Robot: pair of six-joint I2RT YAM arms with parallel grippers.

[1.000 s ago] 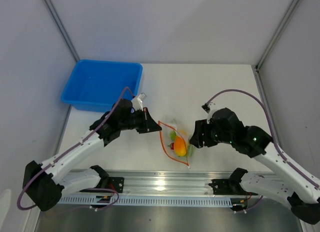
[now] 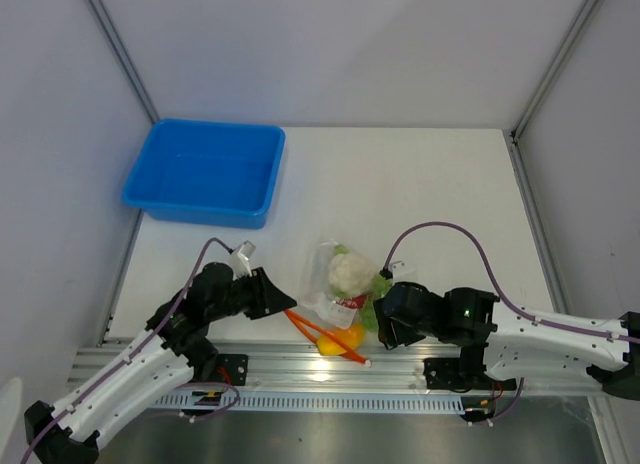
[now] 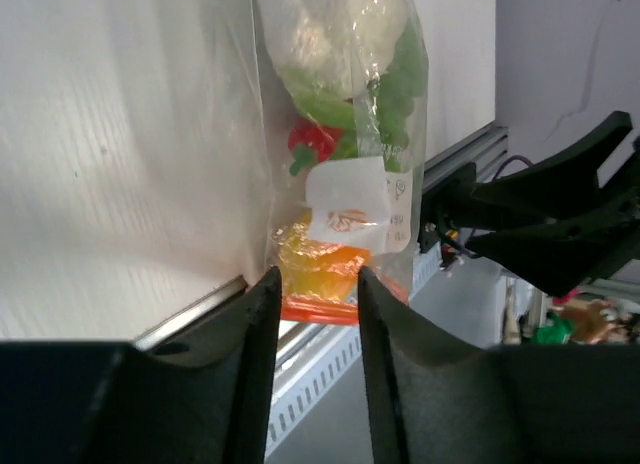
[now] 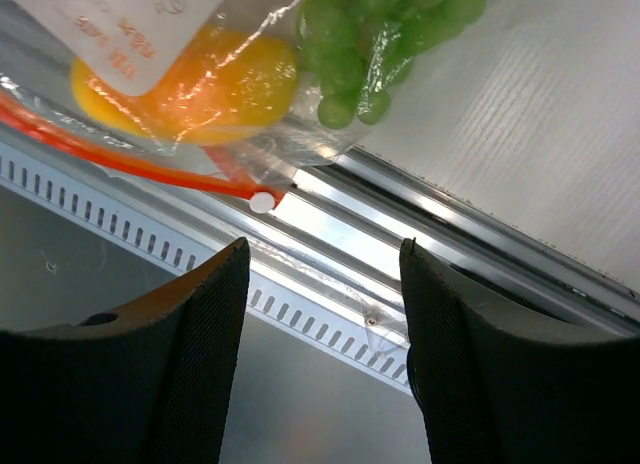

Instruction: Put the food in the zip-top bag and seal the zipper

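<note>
The zip top bag (image 2: 325, 284) lies at the table's front edge, holding cauliflower (image 2: 349, 272), a red pepper (image 3: 314, 139), a yellow-orange item (image 4: 235, 84) and green grapes (image 4: 355, 49). Its orange zipper strip (image 4: 150, 168) lies low at the front, over the metal rail, with a white slider (image 4: 261, 202) at one end. My left gripper (image 2: 272, 302) is just left of the bag, fingers part open with the orange zipper strip seen between them. My right gripper (image 2: 388, 329) is right of the bag, open and empty, above the rail beside the slider.
A blue bin (image 2: 200, 169) sits at the back left of the white table. The back and right of the table are otherwise clear. A metal rail (image 2: 300, 359) runs along the front edge.
The bag has moved toward the front edge, its orange strip now lower. Both grippers have moved down and toward the front; the right one also shifted left.
</note>
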